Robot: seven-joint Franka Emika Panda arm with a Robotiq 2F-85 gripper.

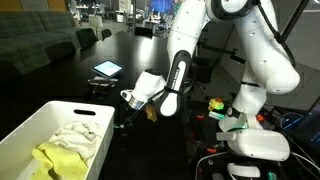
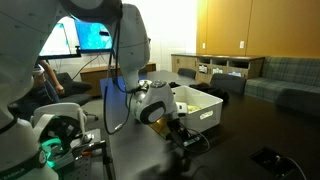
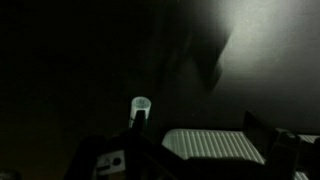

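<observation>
My gripper [image 1: 124, 112] is low over the black table, just right of the white box, with open fingers. In the second exterior view, the gripper [image 2: 184, 139] hangs in front of the box, close to the table. The wrist view is dark; black fingers show along its lower edge. Near the left finger is a small pale upright-looking object [image 3: 140, 107] with a rounded end; what it is cannot be made out. Nothing is seen held.
The white box [image 1: 88, 109] holds a yellow cloth [image 1: 60, 161] and a whitish cloth [image 1: 76, 136]. A light tablet-like panel [image 1: 107, 69] lies farther back. A thin cable [image 2: 203, 147] is near the gripper. Much of the table [image 2: 235, 150] is bare.
</observation>
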